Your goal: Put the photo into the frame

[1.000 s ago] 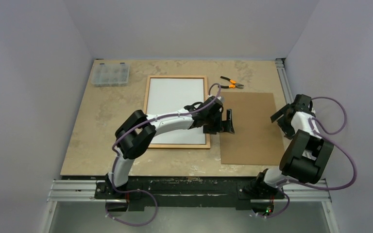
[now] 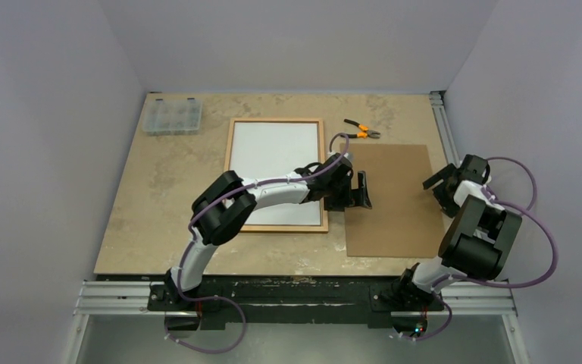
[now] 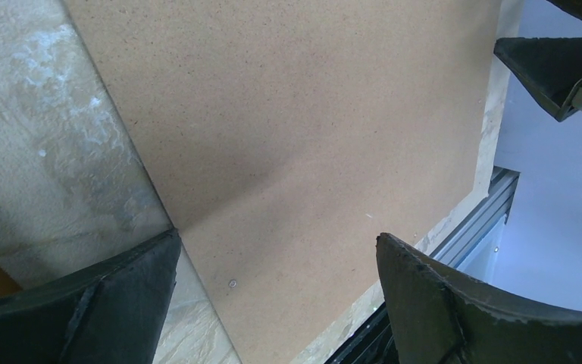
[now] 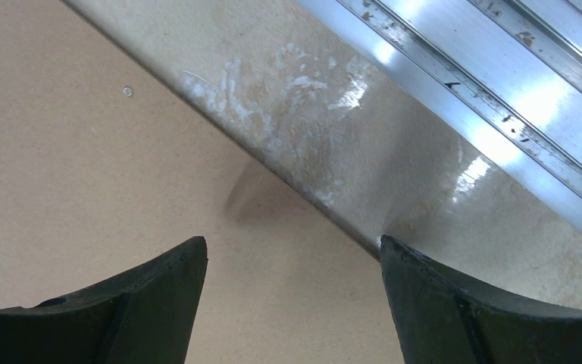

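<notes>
The wooden frame (image 2: 326, 220) lies on the table left of centre, with a white surface (image 2: 274, 148) inside it. Right of the frame is a flat brown board (image 2: 390, 227). My left gripper (image 2: 361, 193) stands open over the board's left edge; in the left wrist view its left fingertip (image 3: 168, 246) is at that edge. On the opposite side, my right gripper (image 2: 433, 186) is at the board's right edge. Its fingers (image 4: 409, 265) are apart with nothing between them. I cannot make out a separate photo.
Orange-handled pliers (image 2: 361, 130) lie behind the board. A clear plastic box (image 2: 172, 117) sits at the back left. A metal rail (image 2: 443, 125) runs along the table's right side. The left part of the table is otherwise free.
My left gripper has moved slightly right. The brown board has shifted a little to the right as well. My right gripper has changed position only slightly.
</notes>
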